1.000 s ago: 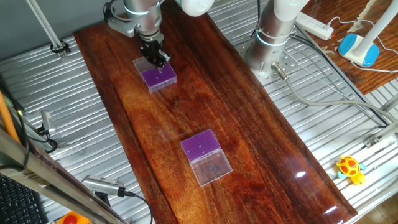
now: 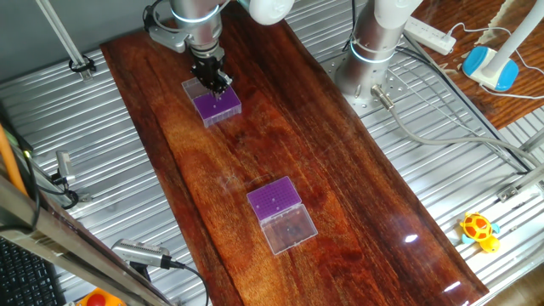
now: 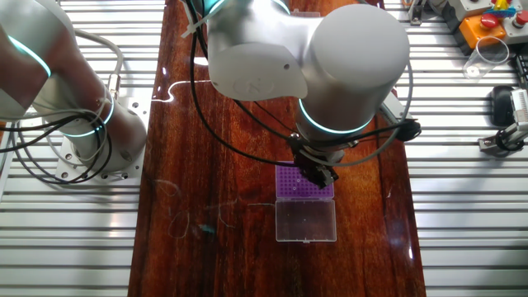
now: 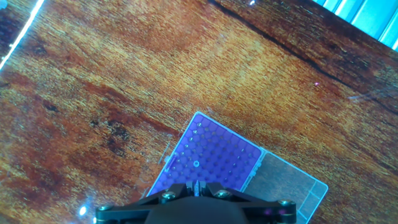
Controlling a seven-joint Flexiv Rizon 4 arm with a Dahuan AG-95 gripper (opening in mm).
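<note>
One purple tube rack (image 2: 218, 104) in a clear box lies at the far end of the table, lid folded open. My gripper (image 2: 218, 92) points down over it, its tips close to the rack's top. In exterior view 2 the gripper (image 3: 323, 176) covers part of the rack (image 3: 290, 183); the clear lid (image 3: 306, 221) lies flat beside it. In the wrist view my gripper overlaps the near edge of the rack (image 4: 214, 154), fingers close together; whether anything is between them is unclear. A small pale tube top (image 4: 196, 163) shows in the rack.
A second purple rack (image 2: 274, 199) with an open clear lid (image 2: 289, 229) lies nearer the middle of the wooden table (image 2: 357, 204). Bare wood separates the boxes. My arm's base (image 2: 361, 72) stands beside the table edge. A toy turtle (image 2: 478, 228) lies off the table.
Over the last second my arm has shifted very slightly to the right above the far rack. Both boxes are where they were.
</note>
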